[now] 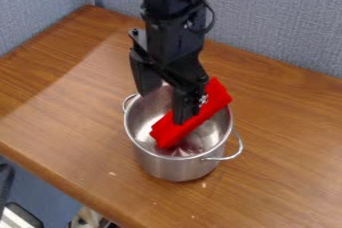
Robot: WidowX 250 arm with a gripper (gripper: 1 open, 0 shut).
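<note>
A silver pot (pixel 174 164) with wire side handles stands on the wooden table. In it lies a red bar-shaped object (pixel 174 130), slanting up to the right and propped toward the far rim. My black gripper (pixel 168 100) hangs over the pot with its fingers reaching down inside, at the red object. The gripper looks open, though the arm hides part of it and part of the object.
Bare wooden table (pixel 274 172) lies to the right, left and behind the pot. Grey walls (pixel 281 22) stand at the back. Dark equipment shows at the lower left corner, beyond the table's edge.
</note>
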